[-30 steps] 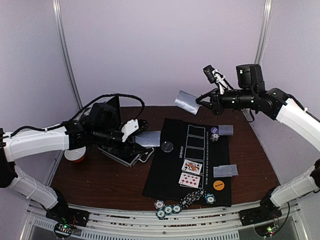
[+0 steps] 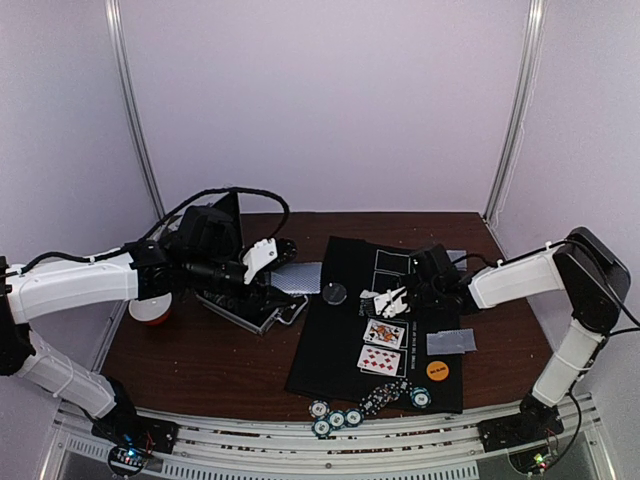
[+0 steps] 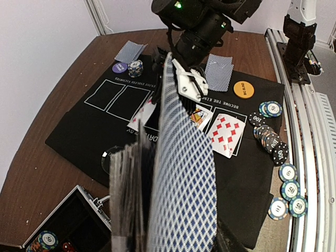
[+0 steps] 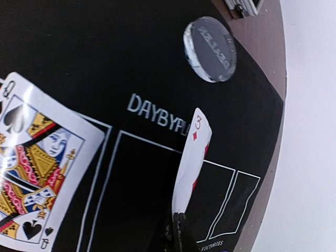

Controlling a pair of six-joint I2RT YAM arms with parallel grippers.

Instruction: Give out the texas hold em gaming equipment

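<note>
My left gripper [image 2: 277, 286] is shut on a deck of blue-backed cards [image 3: 185, 173], held over the open case at the mat's left. Over the black mat [image 2: 330, 360], my right gripper is shut on a single three of diamonds [image 4: 192, 163]. That card stands tilted in the right wrist view, its lower end between the fingertips, above a printed card outline. Face up beside it lie a queen of spades [image 4: 39, 163] and, nearer the front edge, a diamonds card [image 2: 380, 360]. The right arm hides part of the mat from above.
A clear round dealer button [image 4: 212, 50] sits on the mat's left. Face-down cards [image 2: 451, 342], an orange button [image 2: 437, 371] and chips [image 2: 380, 397] occupy its right and front. The open case [image 2: 240, 312] and a red-and-white bowl [image 2: 151, 309] stand left.
My right gripper has come down from high above the back of the mat with its card, toward the queen. The left arm and deck have stayed still.
</note>
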